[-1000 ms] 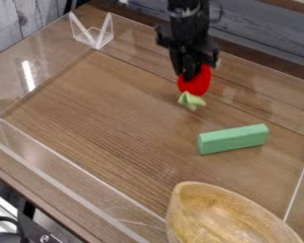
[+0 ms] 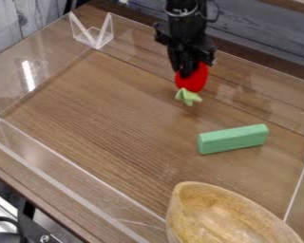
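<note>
At the upper middle of the camera view, the black gripper [image 2: 182,61] points down at a red object [image 2: 194,82] with a light green leafy tip [image 2: 188,96], like a strawberry or radish toy. The gripper is shut on the red object. Whether the object touches the table cannot be made out clearly.
A green block [image 2: 232,138] lies at the right. A large tan bowl [image 2: 231,223] is at the bottom right. A clear rack [image 2: 94,31] stands at the upper left. The wooden table [image 2: 91,123] is bare at left and middle.
The gripper has moved back and slightly left with the red object, which appears a little farther from the camera than before.
</note>
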